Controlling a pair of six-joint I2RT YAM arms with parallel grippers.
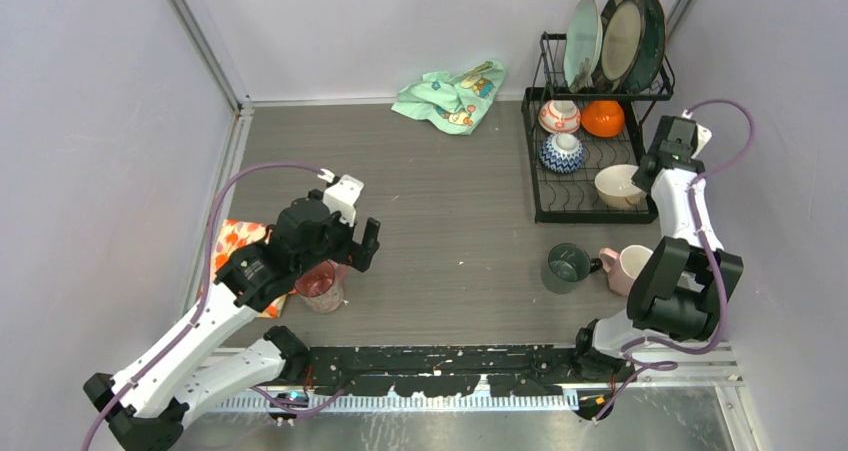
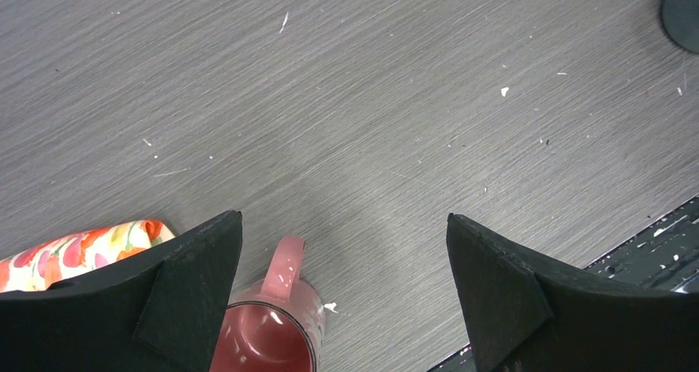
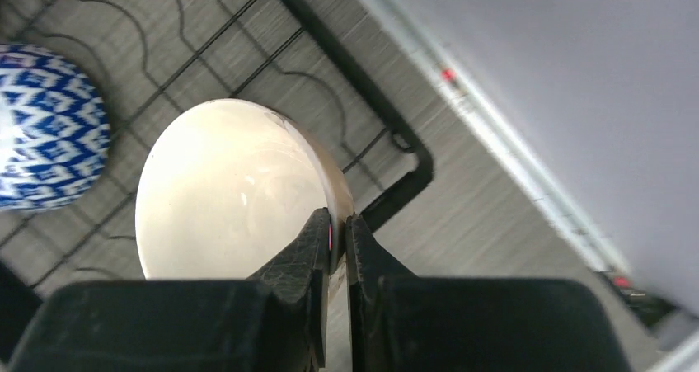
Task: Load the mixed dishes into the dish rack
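Observation:
My right gripper is shut on the rim of a cream bowl [image 3: 231,182], over the right front corner of the black dish rack [image 1: 536,213]. A blue-white bowl [image 1: 561,154] sits beside it, with a striped bowl [image 1: 559,116] and an orange bowl [image 1: 603,118] behind. Plates [image 1: 583,41] stand upright on the upper tier. My left gripper is open above a pink mug [image 2: 264,339] at the left front.
A green mug [image 1: 565,271] and pink cup [image 1: 628,268] stand before the rack. An orange patterned cloth [image 1: 232,236] lies at the left, a mint cloth [image 1: 449,97] at the back. The table's middle is clear.

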